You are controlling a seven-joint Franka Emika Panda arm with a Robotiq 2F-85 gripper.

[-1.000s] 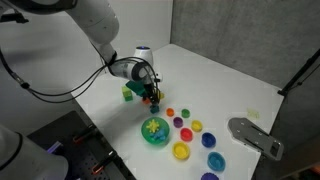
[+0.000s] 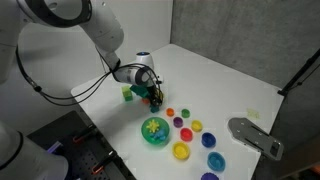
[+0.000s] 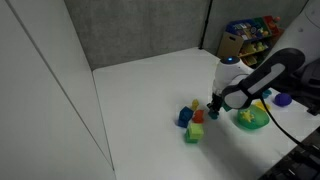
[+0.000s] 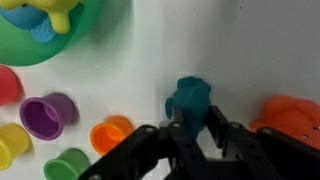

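Observation:
A small teal toy (image 4: 190,100) lies on the white table at my fingertips in the wrist view. My gripper is down at the table, its dark fingers close to either side of the toy's near end. Whether they press on it cannot be told. In exterior view 1 the toy (image 2: 155,107) is a dark spot beneath the gripper (image 2: 153,102). Exterior view 2 shows the toy (image 3: 213,113) low under the hand, partly covered. A green bowl (image 2: 144,137) holding yellow and blue toys stands nearby.
An orange toy (image 4: 292,118) lies close on the right in the wrist view. Small cups, including orange (image 4: 110,134) and purple (image 4: 47,116), stand on the other side. Green blocks (image 3: 192,135) and a blue toy (image 3: 185,117) are near the arm. A grey tray (image 2: 256,137) lies far off.
My arm has come down a little toward the teal toy over the last second. The bowl and cups have stayed where they were.

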